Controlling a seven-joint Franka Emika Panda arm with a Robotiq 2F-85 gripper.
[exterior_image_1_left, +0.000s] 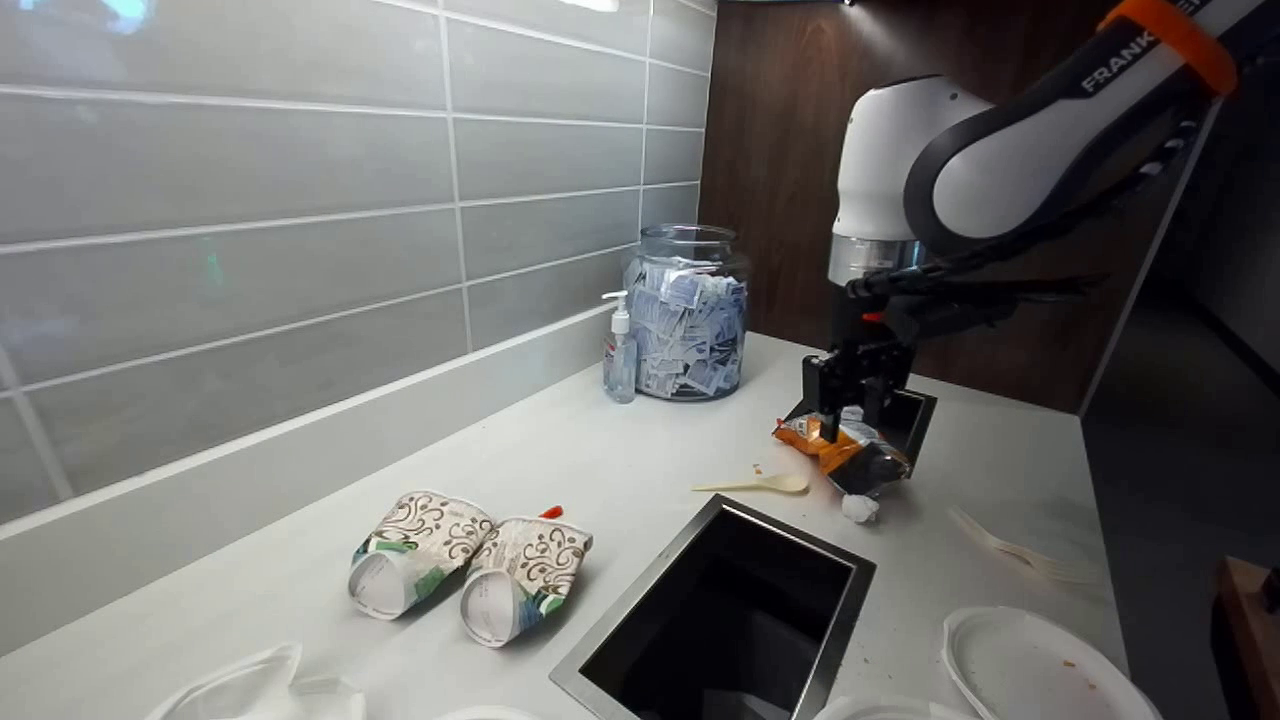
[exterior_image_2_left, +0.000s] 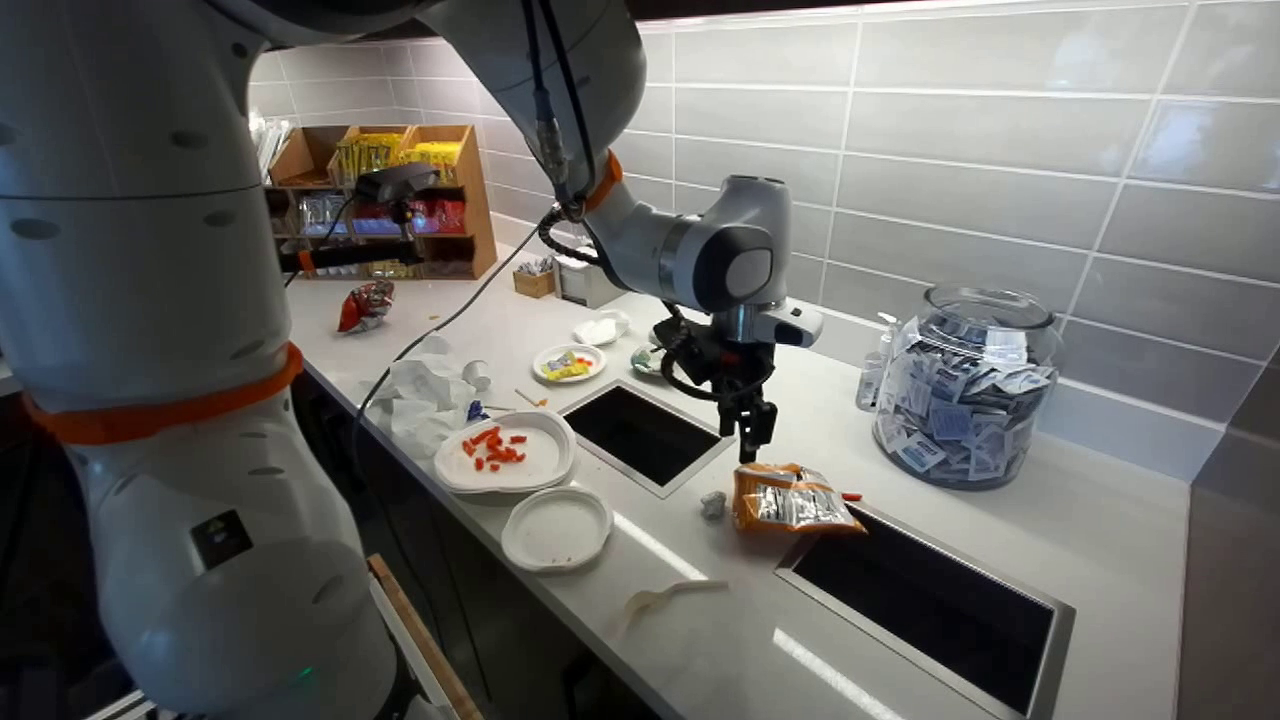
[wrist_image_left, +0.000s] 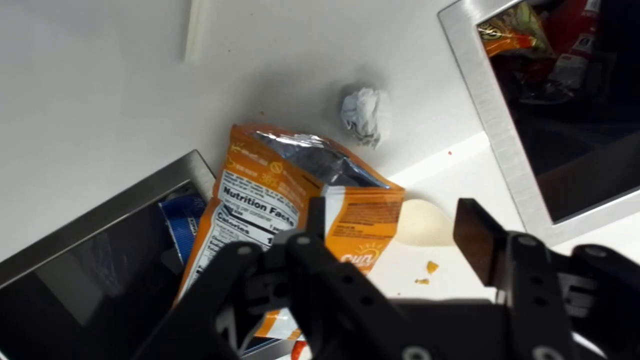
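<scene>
An orange and silver snack bag (exterior_image_2_left: 795, 500), its torn top gaping, rests across the corner of one framed counter opening (exterior_image_2_left: 950, 607). In the wrist view its nutrition label (wrist_image_left: 250, 210) faces up. My gripper is just above the bag's end, its fingers well apart and closed on nothing. One finger (wrist_image_left: 316, 217) overlaps the bag in that view; the other finger (wrist_image_left: 472, 237) is over bare counter, beyond the spoon. From the side, the gripper (exterior_image_2_left: 749, 439) points down by the bag's left end; whether it touches the bag I cannot tell.
Beside the bag lie a crumpled paper ball (wrist_image_left: 364, 115) and a pale spoon (exterior_image_1_left: 771, 484). A second opening (wrist_image_left: 576, 138) holds wrappers. Plates (exterior_image_2_left: 558, 528), a fork (exterior_image_2_left: 667, 593), tipped paper cups (exterior_image_1_left: 422, 546), a big packet jar (exterior_image_2_left: 969, 390) and a pump bottle (exterior_image_1_left: 619, 358) stand around.
</scene>
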